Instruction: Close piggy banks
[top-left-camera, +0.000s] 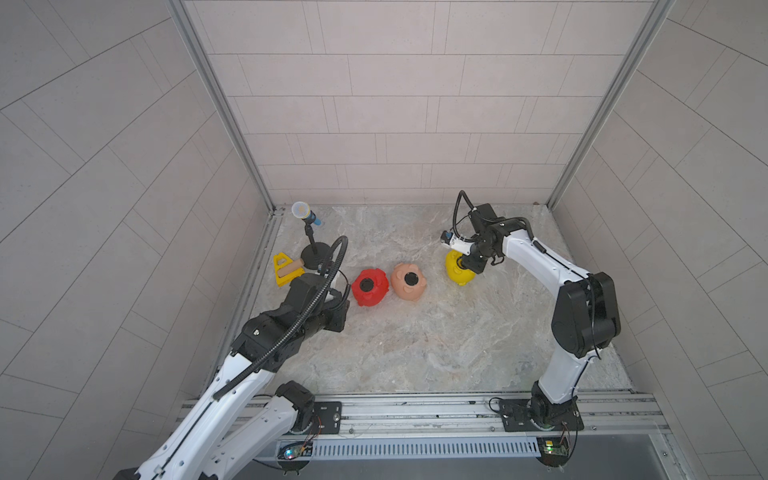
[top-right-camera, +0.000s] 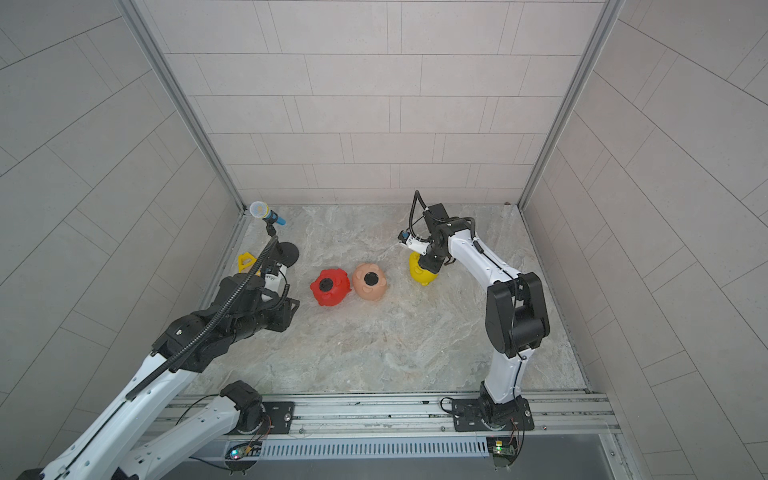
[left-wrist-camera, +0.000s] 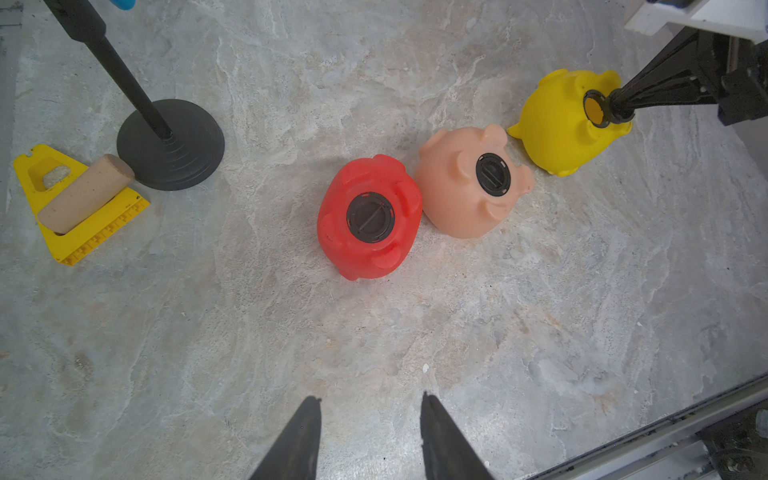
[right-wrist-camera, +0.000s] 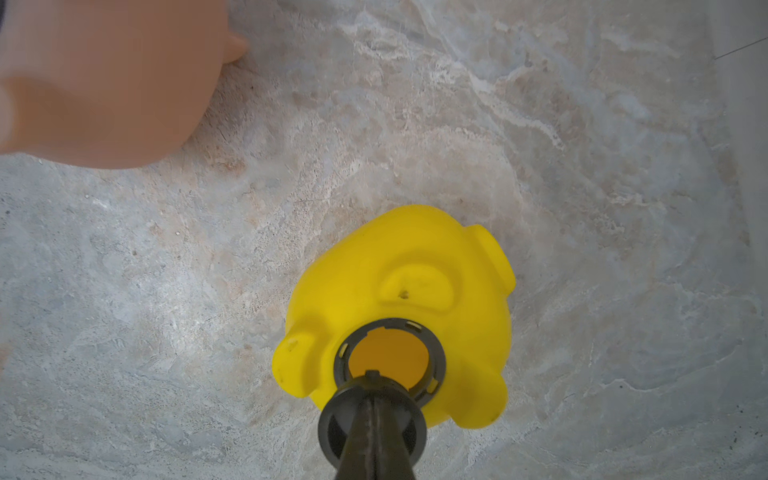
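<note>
Three piggy banks lie belly-up. Black caps sit in the holes of the red bank (left-wrist-camera: 388, 260) and the peach bank (left-wrist-camera: 453, 204), which lie close together. On the yellow bank (right-wrist-camera: 400, 240) the round hole (right-wrist-camera: 392, 352) is uncovered, its inside showing. A loose black cap (right-wrist-camera: 330, 432) is at the tips of my right gripper, whose fingers are shut on the cap's thin ridge. That cap overlaps the hole's near rim in view; whether it touches is unclear. My left gripper is open and empty, its fingers apart over bare table.
At the left stands a black pole with a round black base (left-wrist-camera: 184, 152). Beside it lie a yellow scraper-like tool (left-wrist-camera: 96, 228) and a wooden cylinder (left-wrist-camera: 84, 196). The front middle of the table is clear.
</note>
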